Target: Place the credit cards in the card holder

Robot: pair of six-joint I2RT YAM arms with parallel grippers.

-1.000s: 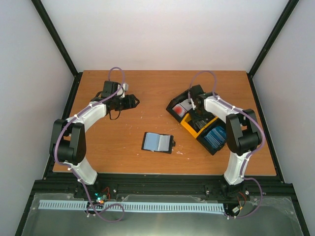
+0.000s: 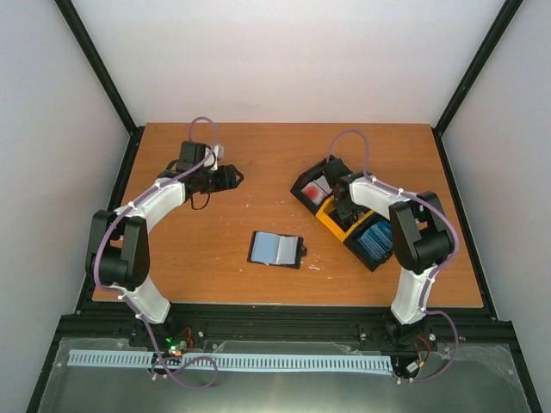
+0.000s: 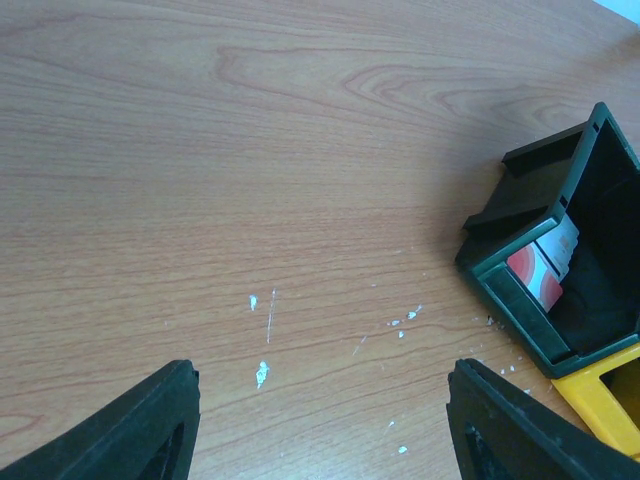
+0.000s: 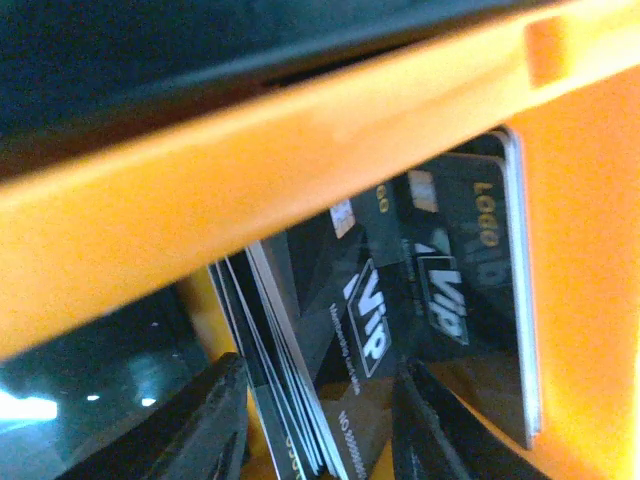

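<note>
Black VIP cards (image 4: 345, 330) stand in the yellow bin (image 4: 230, 190) in the right wrist view, some leaning and showing their edges. My right gripper reaches into that bin, its fingers part open with card edges between the fingertips. Whether the pads touch a card, I cannot tell. The open card holder (image 2: 276, 249) lies flat on the table in the top view, showing pale blue and grey inner faces. Far to the upper left of it, my left gripper (image 2: 238, 178) hovers open and empty; bare wood shows between its fingers.
One black bin with red-and-white cards (image 2: 317, 190) adjoins the yellow one; another, with blue cards (image 2: 375, 240), sits on its other side. Bin walls surround the right gripper closely. The table (image 2: 189, 267) is clear around the holder and on the left.
The right arm has moved slightly leftward and deeper over the yellow bin since the earliest frame. The left arm, bins and card holder have stayed in place.
</note>
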